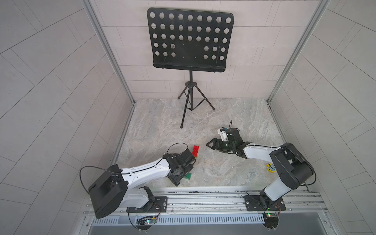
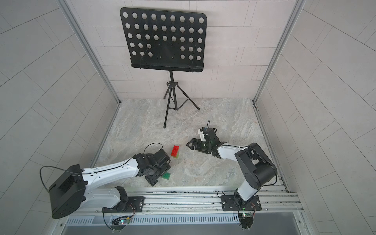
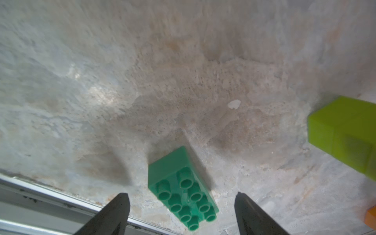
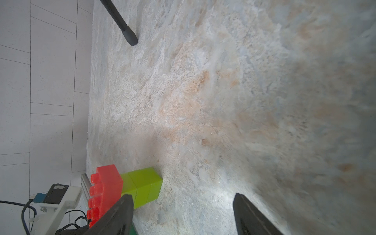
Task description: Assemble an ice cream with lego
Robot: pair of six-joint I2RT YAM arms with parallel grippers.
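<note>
A green studded brick (image 3: 184, 188) lies on the floor at the front left. Over it, in the left wrist view, my left gripper is open, with the brick between and below its two fingertips. A red brick (image 1: 195, 149) rests on a yellow-green piece (image 4: 143, 184) just behind, near the middle. My right gripper stands open right of that stack, with nothing between its fingertips. In the left wrist view the yellow-green piece (image 3: 340, 133) sits to the right of the green brick.
A black music stand (image 1: 191, 39) stands at the back, its tripod feet on the floor. A small yellow object (image 1: 271, 168) lies at the far right beside the right arm. The back-left floor is clear. A metal rail (image 1: 195, 189) runs along the front edge.
</note>
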